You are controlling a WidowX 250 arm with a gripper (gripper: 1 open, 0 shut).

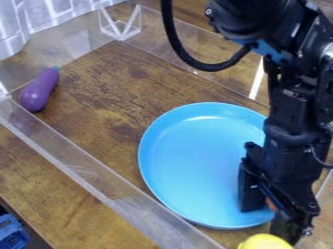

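My black gripper (276,202) stands low over the right side of a blue plate (189,160), its fingers partly overlapping the rim. A small orange thing shows behind the fingers, mostly hidden, and I cannot tell their spacing clearly. A yellow object (266,242) lies just below the gripper at the bottom edge, partly out of view.
A purple eggplant (38,91) lies at the upper left. Clear plastic walls run along the left and back of the wooden surface (117,92). A blue object (8,232) sits outside at the lower left. The upper middle is free.
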